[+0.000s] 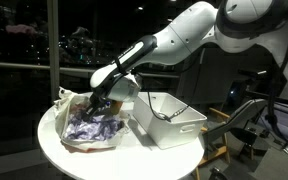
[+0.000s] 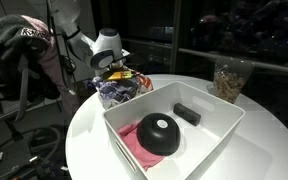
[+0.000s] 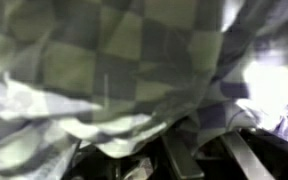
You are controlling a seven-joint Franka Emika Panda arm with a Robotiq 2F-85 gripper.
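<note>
Patterned purple-and-white cloth (image 1: 92, 128) lies bunched in an open, pale bag (image 1: 67, 104) on the left of the round table. My gripper (image 1: 102, 103) is down at the bag's opening, in among the cloth. Checkered cloth (image 3: 114, 55) fills most of the wrist view and presses close to the camera. Dark fingers (image 3: 180, 157) show at the bottom edge there, partly covered by folds. Whether any cloth sits between them is hidden. From the other side, the cloth (image 2: 114, 93) appears beneath the arm's white wrist.
A large white box (image 2: 221, 127) stands beside the bag, holding a black round object (image 2: 159, 134), pink cloth (image 2: 130, 139) and a dark rectangular block (image 2: 187, 115). Behind it is a clear container (image 2: 228, 77). The table's front (image 1: 134, 165) is clear.
</note>
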